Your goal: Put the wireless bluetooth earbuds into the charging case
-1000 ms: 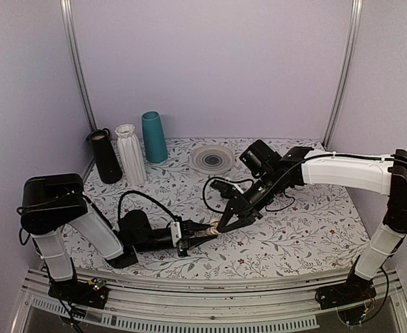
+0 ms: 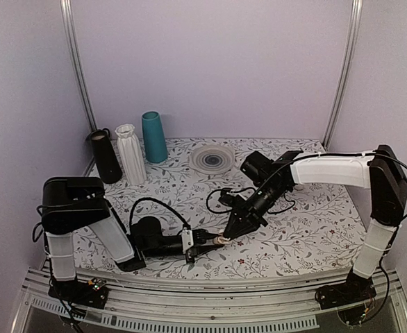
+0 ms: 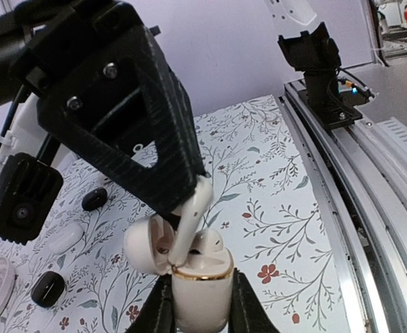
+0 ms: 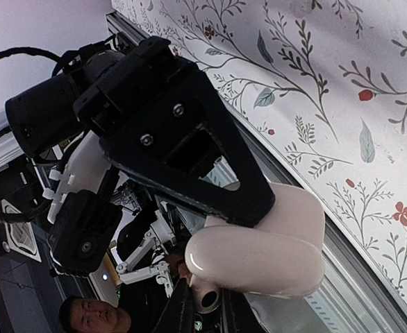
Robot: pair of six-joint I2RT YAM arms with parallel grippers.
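Note:
In the left wrist view, the pinkish-white charging case (image 3: 202, 298) with a gold rim is held upright between the fingers of my left gripper. Its lid (image 3: 142, 246) stands open to the left. A white earbud (image 3: 193, 211) reaches down into the case opening, its upper end pinched by my right gripper (image 2: 231, 234). The right wrist view shows that earbud's head end (image 4: 207, 300) between my right fingers, against the open case (image 4: 259, 260). How deep the earbud sits cannot be told. From above, both grippers meet low over the front-middle table and mostly hide the case (image 2: 221, 241).
Dark rounded objects (image 3: 48, 288) and a pale oval one (image 3: 66, 238) lie on the table. Farther back are a round plate (image 2: 212, 159), a black pitcher (image 2: 106, 159), a white vase (image 2: 131, 156) and a teal vase (image 2: 154, 139). The table's front-right stretch is clear.
Both grippers have shifted together a little to the right and down, still meeting at the case. The left arm has moved right with them.

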